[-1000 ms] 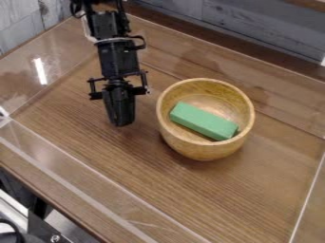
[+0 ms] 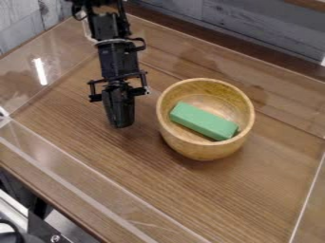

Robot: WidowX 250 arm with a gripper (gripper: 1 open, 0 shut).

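My black gripper (image 2: 120, 116) hangs low over the wooden surface at the left of centre, its fingertips close together and shut, with nothing visible between them. Just to its right stands a round tan bowl (image 2: 203, 96) holding a green block (image 2: 203, 120) that lies at a slant inside.
The wooden tabletop (image 2: 152, 190) is bare in front and to the right. Its edge runs along the lower left, and a raised border lies at the back right.
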